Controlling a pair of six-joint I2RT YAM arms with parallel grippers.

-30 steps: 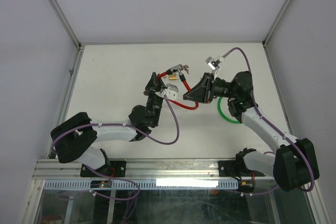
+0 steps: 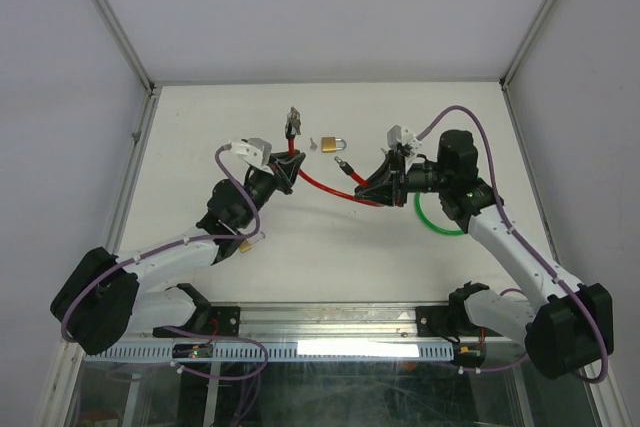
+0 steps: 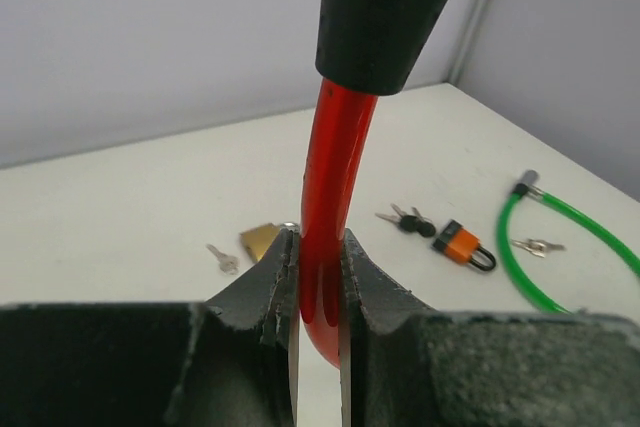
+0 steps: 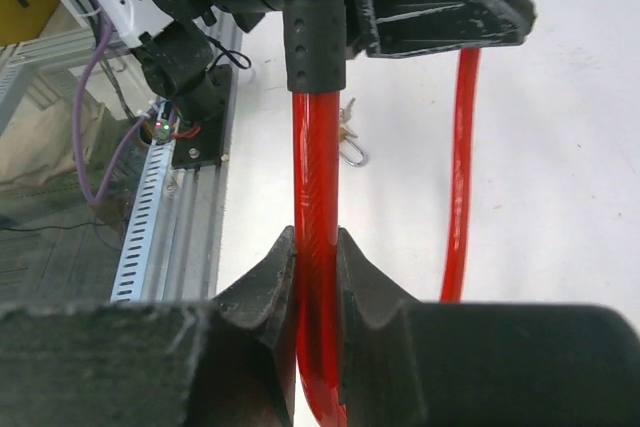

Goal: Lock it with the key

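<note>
A red cable lock (image 2: 330,188) spans between my two grippers. My left gripper (image 2: 295,155) is shut on one end, whose metal head (image 2: 293,122) points up; in the left wrist view the red tube (image 3: 332,147) rises from between the fingers. My right gripper (image 2: 375,185) is shut on the other end; its dark sleeve and metal tip (image 4: 315,37) stand above the fingers in the right wrist view. The two ends are apart. A small key (image 2: 313,144) lies on the table beside a brass padlock (image 2: 332,144).
A green cable lock (image 3: 590,229), an orange padlock (image 3: 460,243) and keys (image 3: 405,217) lie on the right of the table. The white table (image 2: 210,117) is clear at the back left.
My left gripper has moved left and turned, so its cable head now points up and sits away from the right end. My right gripper has shifted slightly, still holding the cable.
</note>
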